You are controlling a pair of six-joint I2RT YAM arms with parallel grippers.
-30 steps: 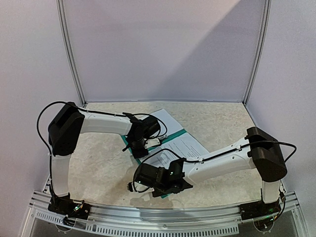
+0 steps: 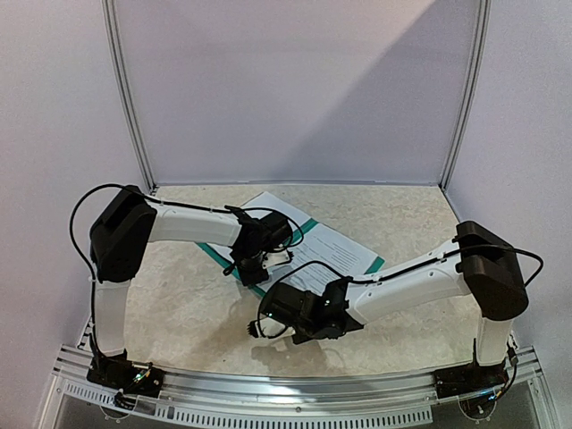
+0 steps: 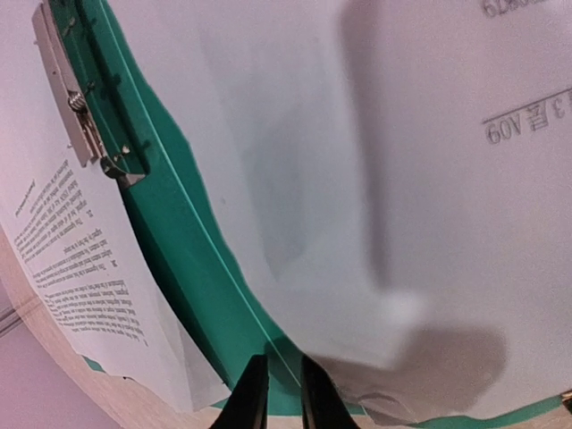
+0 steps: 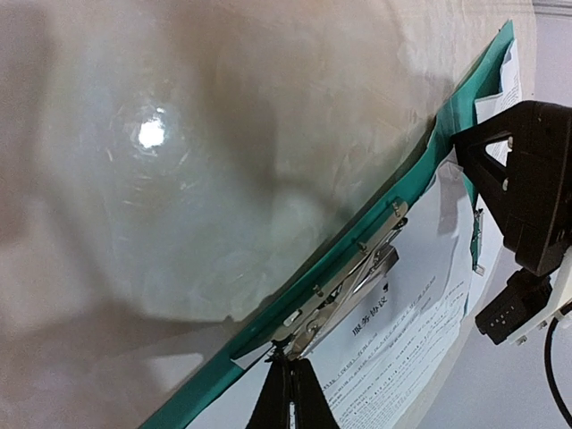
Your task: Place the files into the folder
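Note:
An open green folder [image 3: 214, 313] lies tilted on the table, with white sheets on both halves. One printed sheet [image 4: 375, 331] lies by a metal clip [image 4: 344, 290] along the folder's edge. In the left wrist view, the fingers of my left gripper stand a little apart with the green folder between them; the right wrist view shows that gripper about midway along the same edge, at the folder's spine. My right gripper is shut, its tips at the near end of the clip, and nothing shows between them. In the top view both arms cover part of the folder.
The pale tabletop [image 2: 188, 304] is bare on the left and at the back right. A metal rail [image 2: 295, 384] runs along the front edge, and light walls [image 2: 313, 98] enclose the table.
The folder has shifted left and slightly away from the front, turning a little, and its green right edge now shows. My right gripper has moved slightly right; the left arm has barely moved.

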